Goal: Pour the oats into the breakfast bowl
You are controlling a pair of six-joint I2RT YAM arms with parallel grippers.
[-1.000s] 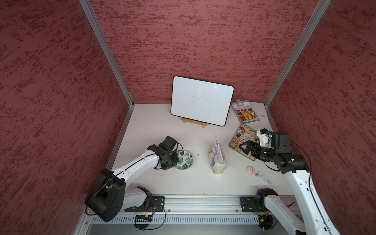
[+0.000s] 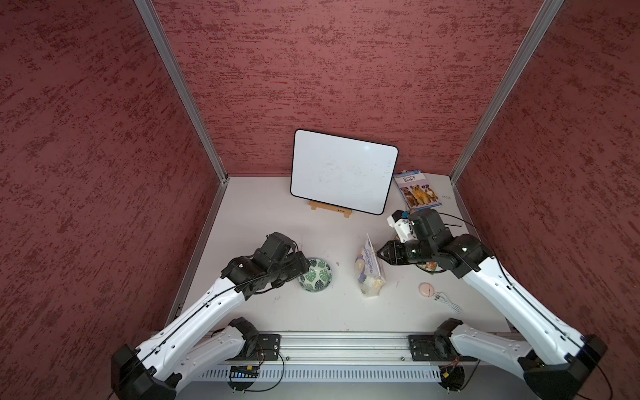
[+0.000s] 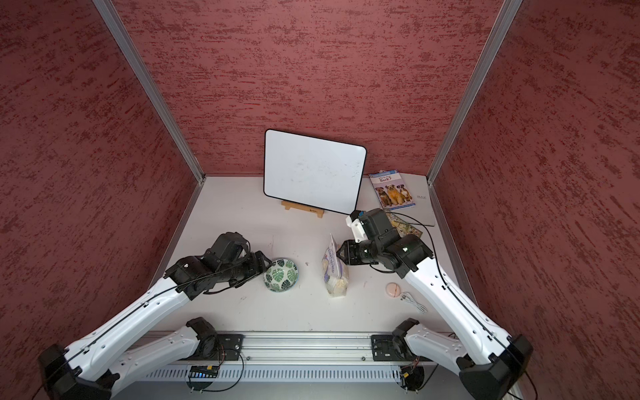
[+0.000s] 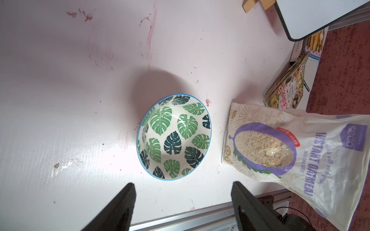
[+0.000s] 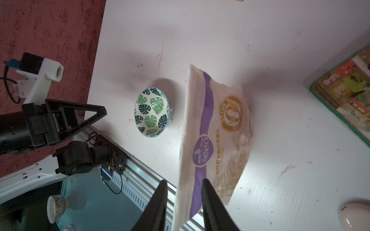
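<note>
A white bowl with green leaf print (image 4: 173,142) stands upright and empty in the left wrist view. My left gripper is open above and to the left of it, nothing between its fingers. To the bowl's right the oatmeal bag (image 2: 368,272) stands upright, its narrow top pointing up. My right gripper is part open at the bag's right side. In the right wrist view the bag's top edge (image 5: 185,154) runs down into the gap between the fingers; neither finger visibly pinches it. Whether the bag is open at the top cannot be seen.
A whiteboard (image 2: 343,172) on a wooden stand is at the back. Books lie at the right, among them a dog book (image 2: 418,191). A pink round object (image 2: 426,289) and a white cable (image 2: 448,302) lie at the front right. The left table side is clear.
My right gripper has moved left from over the book to the bag. The left arm has risen, its gripper edging away from the bowl. The bowl has shifted slightly; the bag has stayed put.
</note>
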